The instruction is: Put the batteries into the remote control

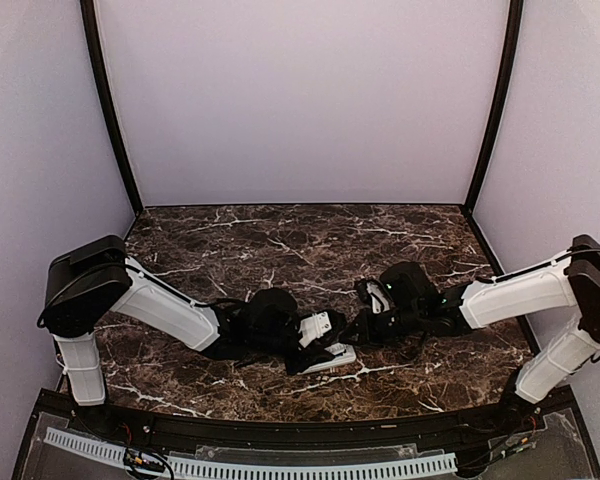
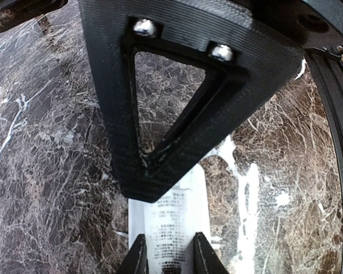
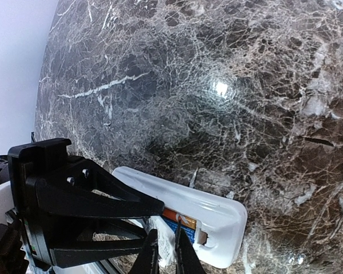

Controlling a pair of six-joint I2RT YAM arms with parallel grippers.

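The white remote control [image 1: 338,361] lies on the table between the two arms. In the right wrist view, its open compartment holds a blue-and-orange battery [image 3: 186,229], partly hidden behind fingers; whether another lies beside it, I cannot tell. My left gripper is shut on the remote, one fingertip at each side in the left wrist view. Over the compartment, close to the battery, my right gripper is shut, with no battery visible between its fingertips. Its dark finger frame covers part of the remote in the left wrist view.
Brown marbled tabletop [image 1: 310,240] lies clear behind and around the arms. A dark rail with a white slotted strip [image 1: 310,467] runs along the front edge. Both grippers crowd closely over the remote.
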